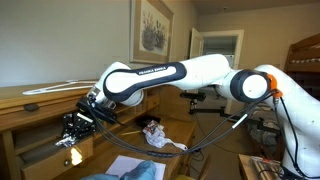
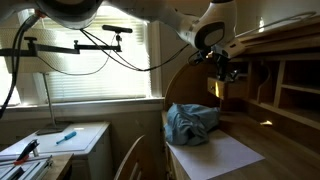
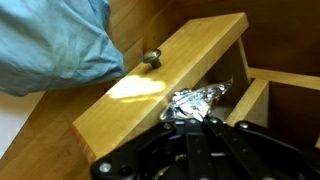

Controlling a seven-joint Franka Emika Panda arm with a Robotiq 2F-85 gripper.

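A small wooden drawer (image 3: 150,95) with a round dark knob (image 3: 151,58) stands pulled out from the desk's cubby unit. In the wrist view my gripper reaches over the open drawer, just behind its front panel. Its dark fingertips are together, and a silvery, crinkled wrapper is held between them. Whether they touch the panel, I cannot tell. In exterior view 1 the gripper (image 1: 70,140) points down at the drawer front (image 1: 70,161). In exterior view 2 the drawer front (image 2: 215,88) catches light below the wrist.
Blue-grey cloth (image 2: 190,123) lies on the desk below the drawer, partly over a white sheet (image 2: 220,156). Wooden cubbies (image 2: 300,75) line the back. Another crumpled pale cloth (image 1: 155,134) sits farther along the desk. A loose cable hangs from the arm.
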